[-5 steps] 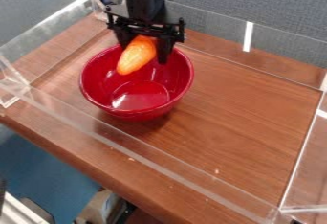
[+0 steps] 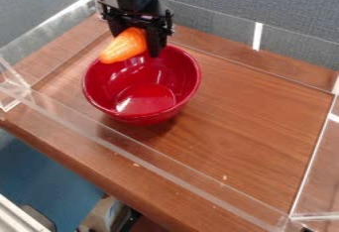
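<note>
My black gripper (image 2: 135, 33) hangs above the back-left rim of a red bowl (image 2: 141, 93) on the wooden table, holding an orange carrot-like object (image 2: 123, 46) that tilts down to the left over the bowl. The fingertips are partly hidden behind the object and by the dark body of the gripper. The bowl is empty.
Clear acrylic walls (image 2: 228, 26) edge the wooden table (image 2: 252, 127). The right half of the table is bare. Below the front-left edge lie a blue floor and some hardware.
My gripper and the orange object have moved up and to the left, away from the bowl's middle. The bowl has stayed in place.
</note>
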